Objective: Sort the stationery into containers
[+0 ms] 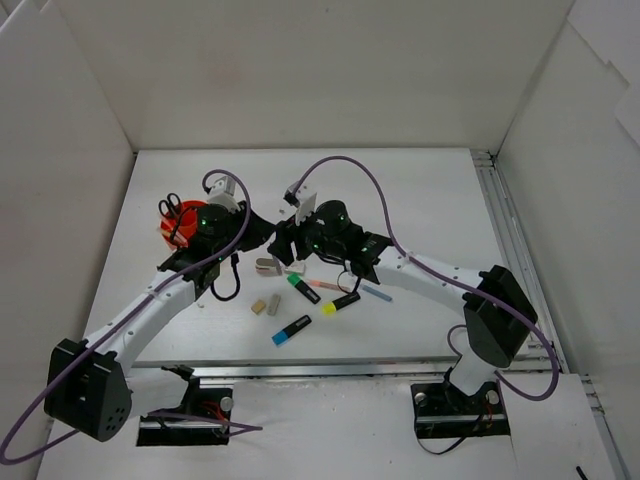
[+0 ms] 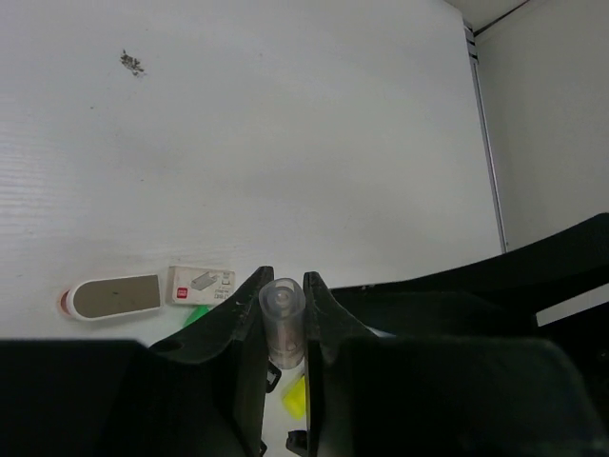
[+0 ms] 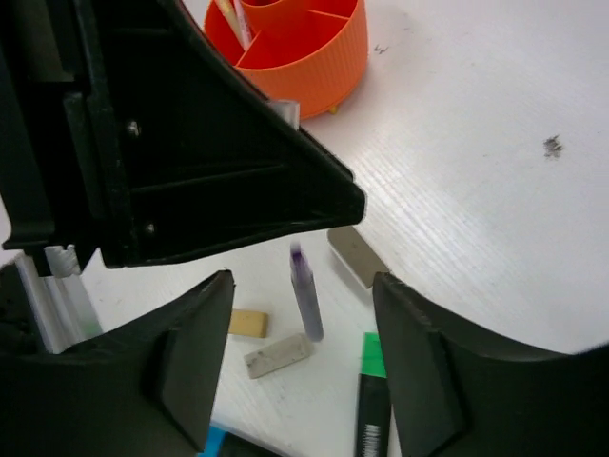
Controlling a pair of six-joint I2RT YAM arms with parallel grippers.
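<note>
My two grippers meet over the table. In the left wrist view, my left gripper is shut on an upright translucent pen (image 2: 284, 324). In the right wrist view, my right gripper has its fingers apart, with a blurry lilac pen part (image 3: 304, 290) between them, apparently not touched. An orange organizer (image 3: 314, 52) with items in it stands at the left, partly hidden in the top view (image 1: 190, 210). Loose are a stapler (image 2: 116, 297), a small box (image 2: 200, 284), markers (image 1: 292, 330), an eraser (image 1: 273, 305) and a tan block (image 1: 258, 306).
A pink pencil (image 1: 325, 284) and blue pen (image 1: 376, 292) lie right of centre under or near the right arm. The back and right of the white table (image 1: 410, 185) are clear. Walls enclose three sides.
</note>
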